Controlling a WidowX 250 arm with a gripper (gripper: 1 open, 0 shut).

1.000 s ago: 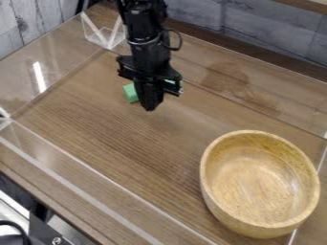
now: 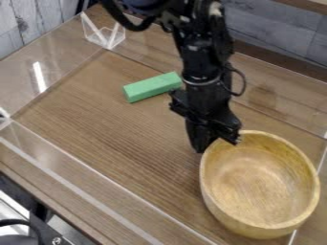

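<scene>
My gripper [image 2: 201,139] reaches down from the top of the view to the upper left rim of a large pale yellow bowl [image 2: 255,191] at the lower right. It is shut, and nothing shows between its fingers. A green block [image 2: 151,86] lies on the wooden table [image 2: 102,153], to the upper left of the gripper.
The left and middle of the table are clear. The table's edges show at the top and left, with a clear plastic piece at the upper left and dark cables at the bottom left corner.
My gripper has moved from near the green block toward the right and front, down to the bowl's rim. The green block, partly hidden before, now shows fully.
</scene>
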